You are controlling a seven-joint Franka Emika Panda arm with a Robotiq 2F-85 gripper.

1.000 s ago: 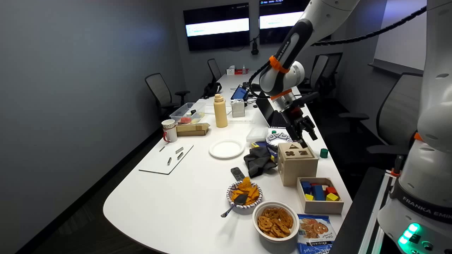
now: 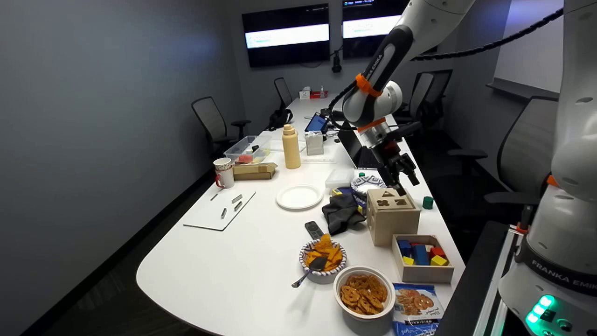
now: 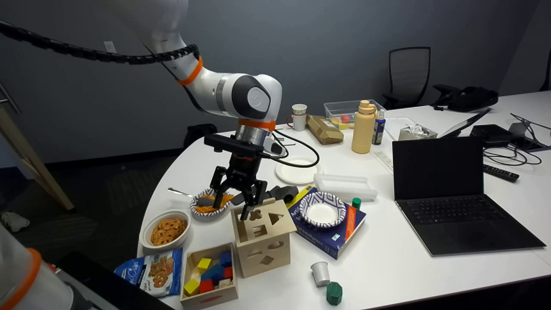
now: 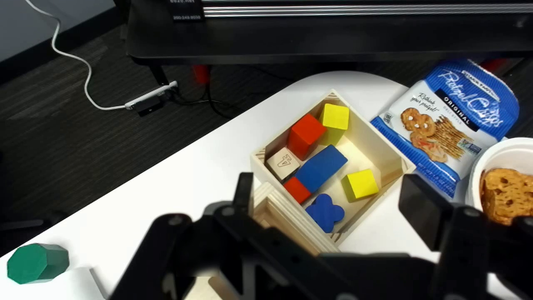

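Note:
My gripper (image 3: 230,211) is open above the wooden shape-sorter box (image 3: 266,258), and nothing shows between its fingers. Cut-out holes mark the top and one side of that box. Beside it on the table stands a shallow wooden tray (image 4: 372,141) of coloured blocks. Within the tray the wrist view shows a blue rectangular block (image 4: 321,168), a blue flower-shaped block (image 4: 325,212), a red block (image 4: 305,135), a yellow cube (image 4: 360,185) and a pale block (image 4: 282,163). A green block (image 3: 334,292) sits apart near the table edge, close to a small tipped cup (image 3: 320,273).
Near the tray are a pretzel bag (image 2: 418,308), a pretzel bowl (image 2: 364,293) and a bowl of chips (image 2: 322,255) with a spoon. A patterned bowl (image 3: 322,209) rests on a blue book (image 3: 335,246); a laptop (image 3: 467,222) stands beyond. The table's left side, in exterior view 1, holds a white board with small pieces on it, a red-handled mug, a cardboard box and a plastic bin.

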